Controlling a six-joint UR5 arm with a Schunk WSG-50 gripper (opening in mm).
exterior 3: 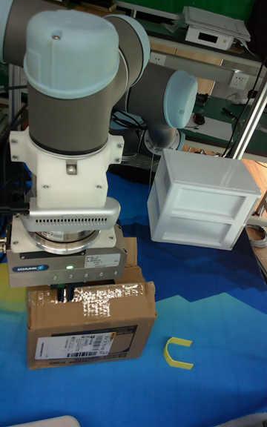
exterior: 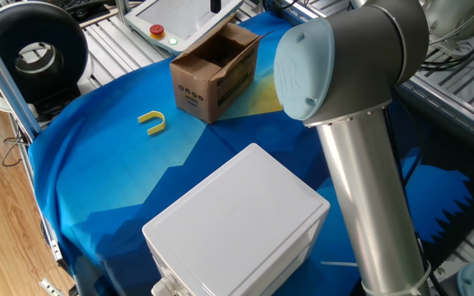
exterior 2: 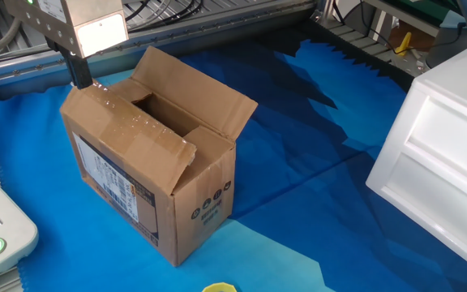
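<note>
A brown cardboard box [exterior 2: 148, 150] stands on the blue cloth with its top flaps [exterior 2: 197, 93] raised and its inside partly dark. My gripper [exterior 2: 82, 79] reaches down at one end of the box, its dark fingers close to the flap edge; whether they touch the cardboard is unclear. In exterior view 3 the gripper's grey body [exterior 3: 67, 265] hangs over the box [exterior 3: 90, 324], and the near flap hides most of the fingers. How far apart the fingers stand does not show. A yellow U-shaped piece [exterior: 152, 122] lies flat on the cloth beside the box.
A white drawer unit [exterior: 237, 222] stands on the cloth, well apart from the box. The control pendant with a red button [exterior: 156, 31] rests behind the box. Cloth [exterior: 97, 173] around the yellow piece is clear.
</note>
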